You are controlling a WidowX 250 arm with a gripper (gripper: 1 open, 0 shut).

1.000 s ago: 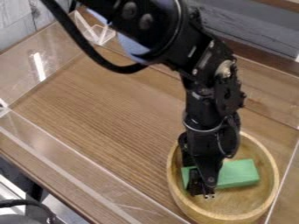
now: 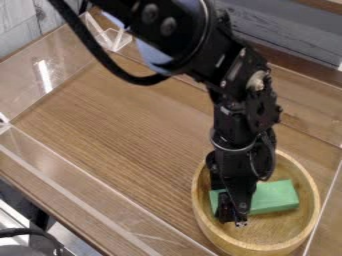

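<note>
The black gripper (image 2: 233,198) reaches down from the top of the camera view into a round tan bowl (image 2: 255,241) at the lower right. Its fingertips are at the left end of a green rectangular block (image 2: 273,197) lying in the bowl, and it looks shut on that end. The fingertips partly hide the block's left end.
A bare wooden counter (image 2: 100,135) fills the left and middle, with clear plastic edging along its left side. A black cable loops beside the arm at the upper left. Something light blue is partly hidden behind the arm at the top.
</note>
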